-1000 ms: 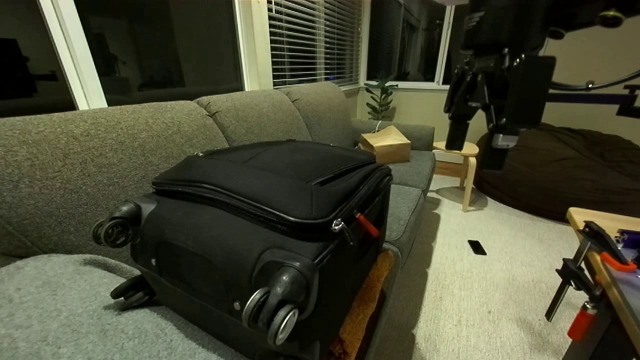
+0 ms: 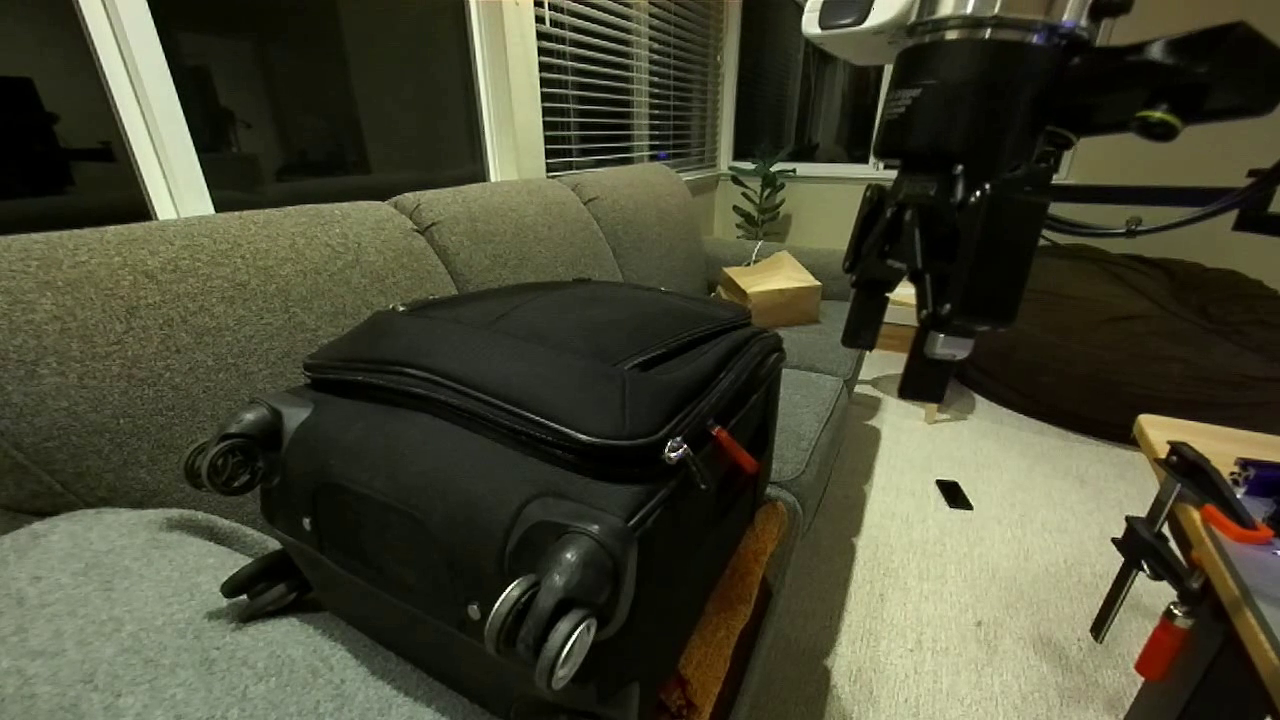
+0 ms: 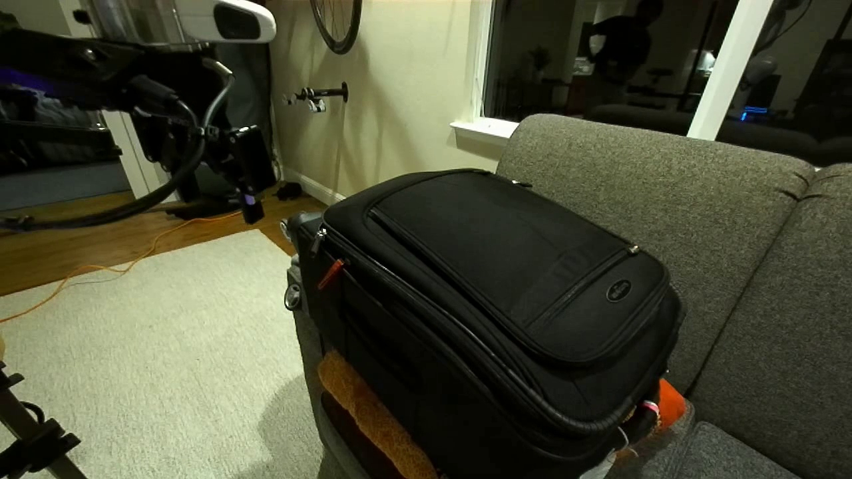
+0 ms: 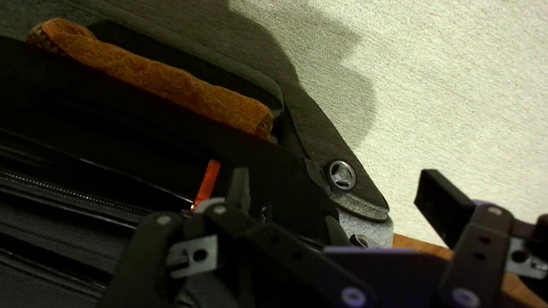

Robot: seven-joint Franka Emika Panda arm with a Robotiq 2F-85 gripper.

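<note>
A black suitcase (image 2: 528, 372) lies on its back on the grey couch, its wheels toward the camera in exterior view 1. A red zipper pull (image 2: 733, 449) hangs at its front corner, and a metal zipper slider (image 2: 678, 450) is close beside it. My gripper (image 2: 894, 366) is in the air to the right of the suitcase, apart from it, fingers pointing down. In the wrist view the gripper is open with nothing between its fingers, and the red pull (image 4: 207, 180) shows just beyond the left finger (image 4: 239, 190).
Orange cloth (image 4: 169, 82) is tucked under the suitcase along the couch edge. A paper bag (image 2: 771, 288) sits farther along the couch. At right, a table with a clamp (image 2: 1158, 540) stands near the arm. Open carpet (image 2: 960, 600) lies between.
My gripper has come lower and moved left, closer to the suitcase, in exterior view 1. The suitcase and its zipper pulls have not moved.
</note>
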